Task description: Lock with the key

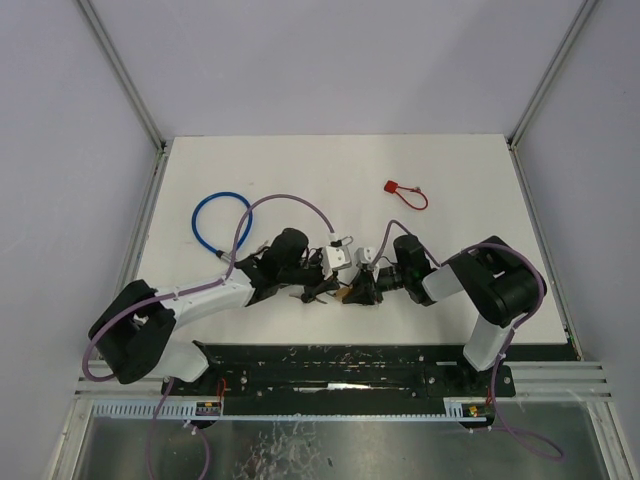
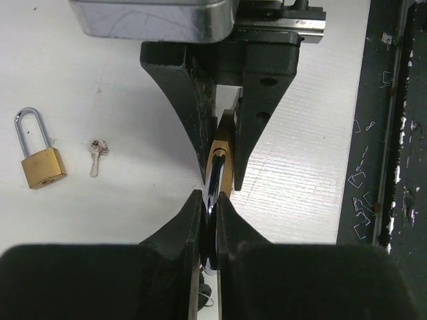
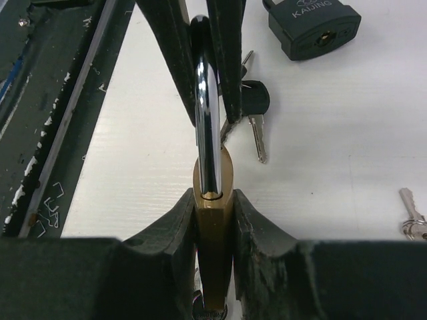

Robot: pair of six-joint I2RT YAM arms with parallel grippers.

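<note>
A brass padlock (image 1: 346, 293) with a silver shackle is held between my two grippers near the front middle of the table. In the left wrist view my left gripper is shut on the shackle (image 2: 215, 177). My right gripper is shut on the brass body (image 3: 213, 230), as the right wrist view shows. The shackle stands in line with the body; whether its far end is seated is hidden. Black-headed keys (image 3: 255, 100) lie on the table below, partly behind the left fingers. No key shows in the lock.
A black padlock (image 3: 312, 30), a small silver key (image 3: 411, 207) and another brass padlock (image 2: 44, 168) with its shackle raised lie close by. A blue cable lock (image 1: 247, 215) rests back left, a red lock (image 1: 391, 187) back right. The table's back middle is bare.
</note>
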